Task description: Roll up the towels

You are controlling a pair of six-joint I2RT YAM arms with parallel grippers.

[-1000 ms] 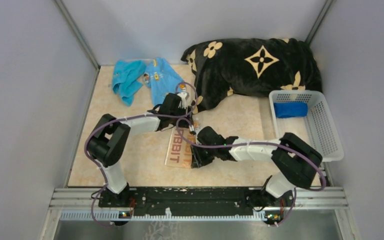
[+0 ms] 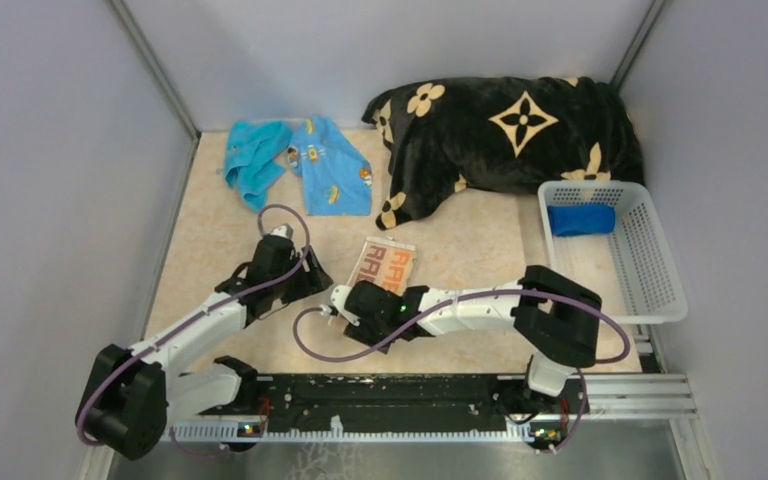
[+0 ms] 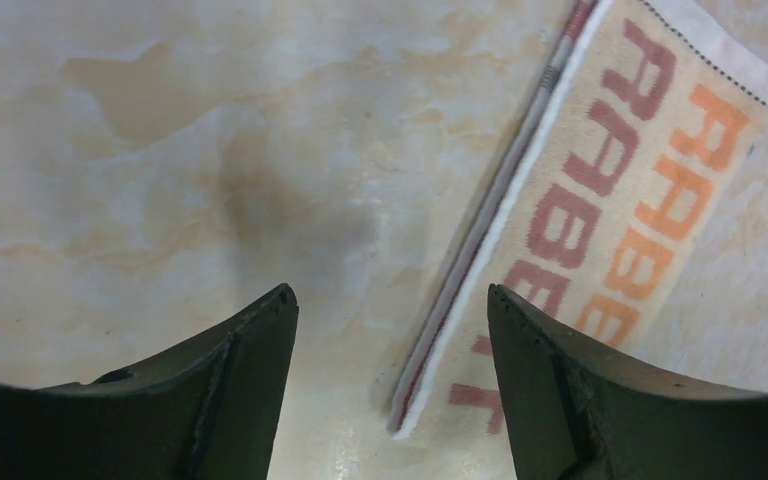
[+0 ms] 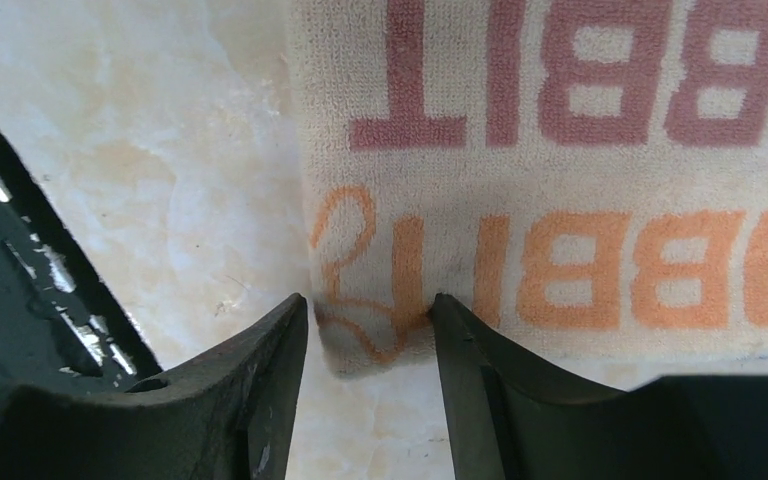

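A cream towel with maroon and orange lettering [image 2: 388,262] lies folded flat in a strip at the table's middle. My left gripper [image 2: 322,279] stands open just left of its long edge. In the left wrist view, the towel [image 3: 585,210] runs from upper right down to near my right finger [image 3: 520,335], with bare table between the fingers. The right gripper is open over the towel's near end; a towel corner with an orange drawing [image 4: 355,270] shows between its fingers. Whether those fingers touch the cloth, I cannot tell.
A crumpled turquoise towel [image 2: 252,160] and a blue patterned towel [image 2: 335,172] lie at the back left. The black flowered pillow [image 2: 500,135] fills the back. A white basket [image 2: 668,262] at right holds a blue roll [image 2: 581,219]. Bare table lies right of the cream towel.
My left gripper has moved from the towel's far end toward the front left. The right gripper has shifted left over the near end. The towel has turned slightly and sits a little right.
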